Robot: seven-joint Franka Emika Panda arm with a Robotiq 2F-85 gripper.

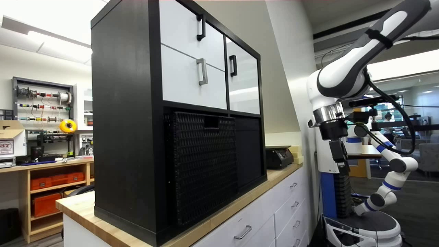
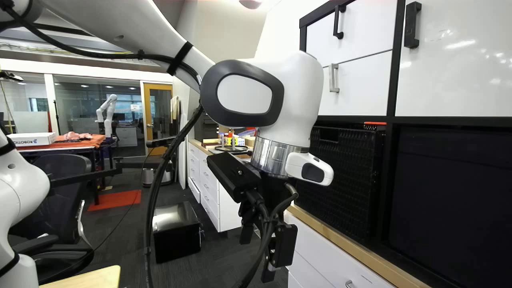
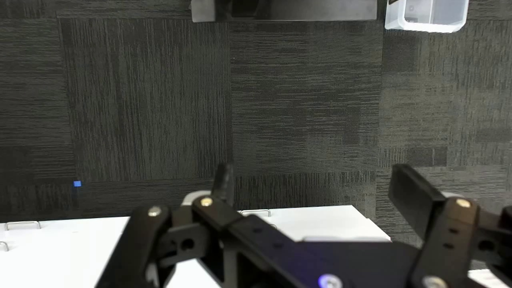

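Observation:
My gripper hangs over dark carpet beside the white drawer units, its two fingers set wide apart with only floor and counter visible between them. In the second exterior view the gripper [image 2: 257, 255] points downward in front of the counter, clear of the cabinet. The black cabinet [image 1: 123, 103] stands on the wooden counter. Its two white drawers [image 1: 193, 76] and the white door [image 1: 243, 76] beside them are closed. A black woven basket [image 1: 205, 164] fills the lower left compartment, and the lower right one looks dark, its contents unclear.
White counter drawers [image 1: 257, 226] with metal handles run below the wooden worktop. On the floor are a black box [image 2: 176, 233] and, in the wrist view, a clear plastic bin [image 3: 429, 24]. Open carpet lies under the gripper. A chair [image 2: 57, 192] stands behind the arm.

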